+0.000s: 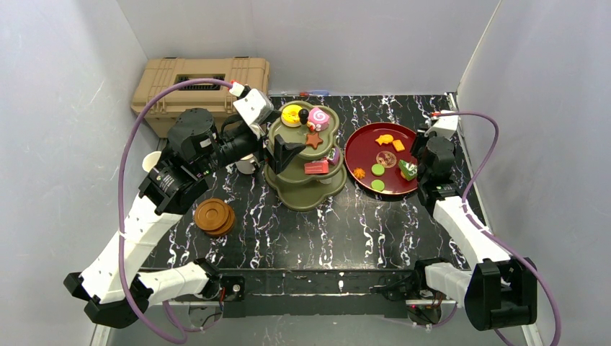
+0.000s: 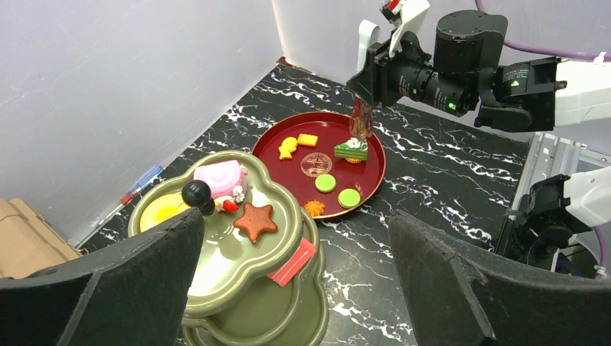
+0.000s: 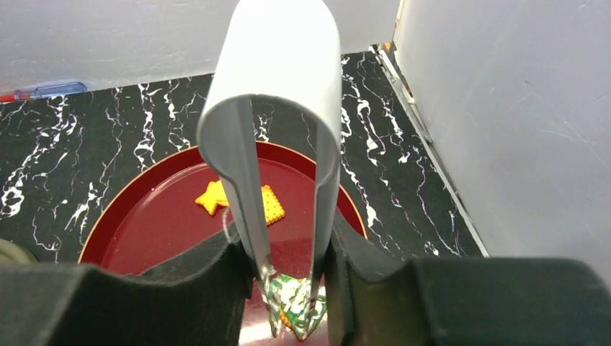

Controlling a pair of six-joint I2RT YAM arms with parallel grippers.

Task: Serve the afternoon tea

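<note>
My right gripper is closed round the white tongs (image 3: 272, 43), whose arms run down between its fingers. Clear tong tips (image 2: 362, 119) hang over a green-and-white cake slice (image 2: 351, 149) on the red round tray (image 2: 371, 180). From the right wrist the slice shows around the tips; whether they pinch it I cannot tell. Yellow biscuits (image 1: 385, 139), green rounds (image 1: 378, 169) and an orange piece (image 1: 359, 173) also lie on the tray. My left gripper is open and empty beside the green tiered stand (image 1: 305, 198), which bears sweets and a brown star (image 1: 314, 140).
A tan case (image 1: 209, 72) stands at the back left. Brown coasters (image 1: 214, 217) are stacked at the left, and a white cup (image 1: 246, 166) is partly behind the left arm. The front middle of the marble-patterned table is clear.
</note>
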